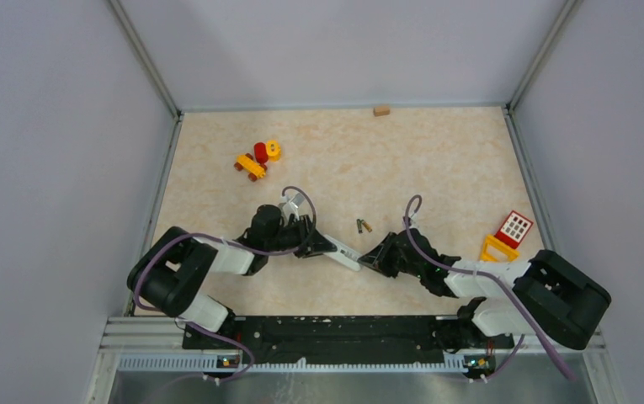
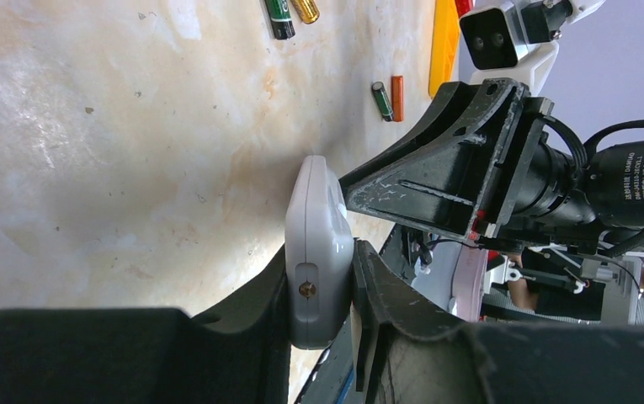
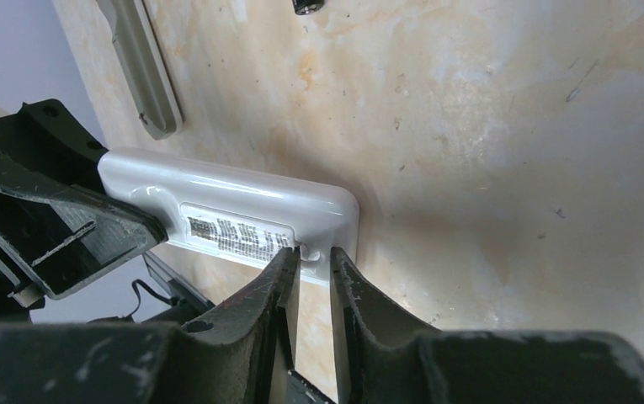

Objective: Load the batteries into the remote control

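The white remote control (image 1: 342,254) lies tilted between both grippers, its label and open back facing the right wrist camera (image 3: 234,194). My left gripper has its fingers around one end of the remote (image 2: 314,202). My right gripper is at the other end, fingertips close together at the compartment edge; what is between them is unclear. A grey cover (image 3: 146,71) lies beside the remote. Batteries (image 1: 364,225) lie on the table behind it, green and gold ones showing in the left wrist view (image 2: 279,18).
Toy pieces (image 1: 251,166) stand at back left. A red-and-white block (image 1: 514,228) and yellow piece (image 1: 495,249) are at the right edge, a wooden block (image 1: 381,110) at the back. The middle rear table is clear.
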